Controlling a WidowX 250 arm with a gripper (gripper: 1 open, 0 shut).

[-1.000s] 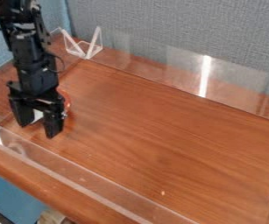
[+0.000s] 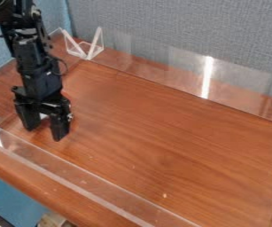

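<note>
My black gripper hangs low over the left side of the wooden table, its two fingers apart near the surface. A small light object, partly hidden behind the gripper, shows between and around the fingers; I cannot tell what it is or whether the fingers touch it.
The wooden table is clear across the middle and right. A white wire-like holder sits at the back left corner. Clear low barriers run along the back and front edges.
The gripper is slightly further to the right than about a second ago; the red detail of the small light object shows less now.
</note>
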